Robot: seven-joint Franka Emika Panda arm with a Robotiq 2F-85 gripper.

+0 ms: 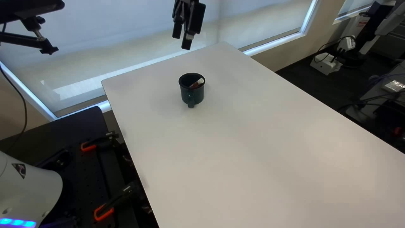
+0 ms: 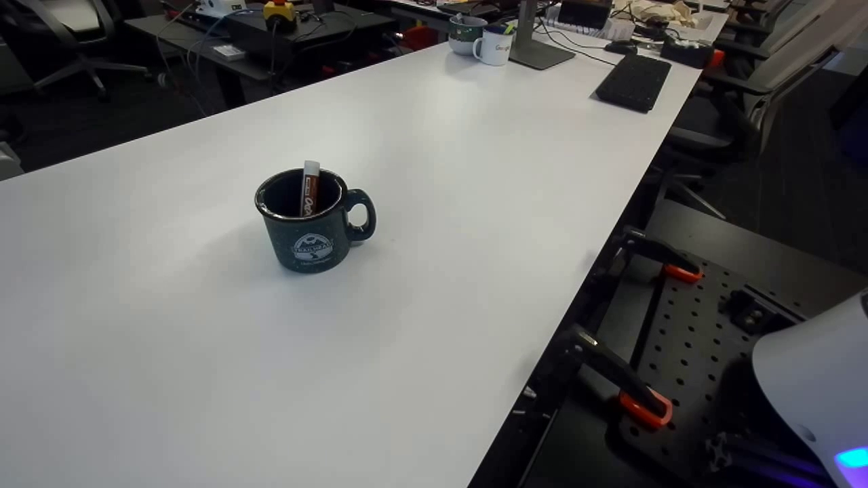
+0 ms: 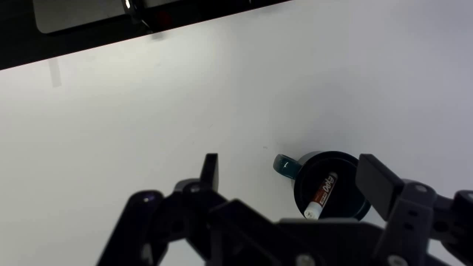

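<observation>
A dark green speckled mug stands upright on the white table, with its handle to the right in exterior view 2. Inside it leans an Expo marker, brown with a white end showing above the rim. My gripper hangs well above the tabletop, near the top of exterior view 1, clear of the mug. Looking down in the wrist view, the gripper is open and empty. There the mug and marker appear towards the right finger, which overlaps the mug's rim.
The white table is bare around the mug. Orange-tipped clamps sit along the edge by the robot base. Far down the table in exterior view 2 are a white mug, another cup and a keyboard.
</observation>
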